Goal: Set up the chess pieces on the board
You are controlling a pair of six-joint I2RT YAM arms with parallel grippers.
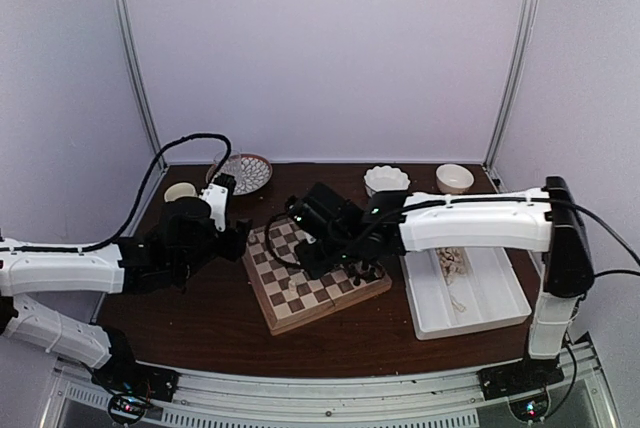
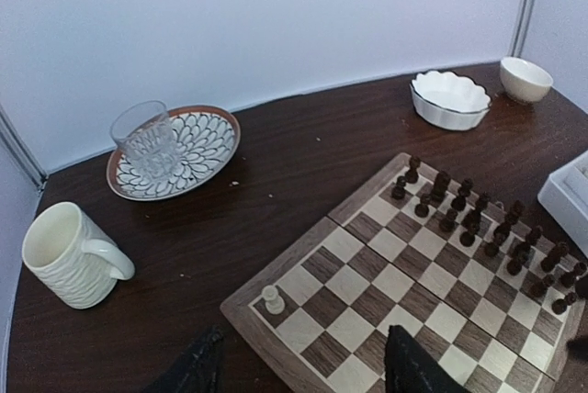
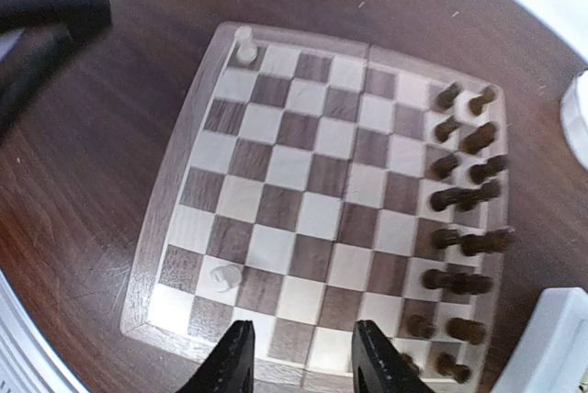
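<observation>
A wooden chess board (image 1: 277,309) lies open at the table's middle. Dark pieces (image 3: 470,196) fill two rows along its right side. On the opposite side stand two pale pieces: one (image 3: 245,47) at the far left corner, another (image 3: 226,275) nearer the front. Only the corner pale piece (image 2: 272,299) shows in the left wrist view. My right gripper is open above the board, nothing between its fingers. Open and empty, my left gripper hangs by the board's left side. The right arm covers part of the board from the top.
Loose pale pieces (image 1: 452,264) lie in a white tray (image 1: 471,324) right of the board. Behind stand a patterned plate (image 2: 206,156), a clear glass (image 2: 149,140), a mug (image 2: 72,255) and two white bowls (image 1: 386,180) (image 1: 454,179). The front table strip is bare.
</observation>
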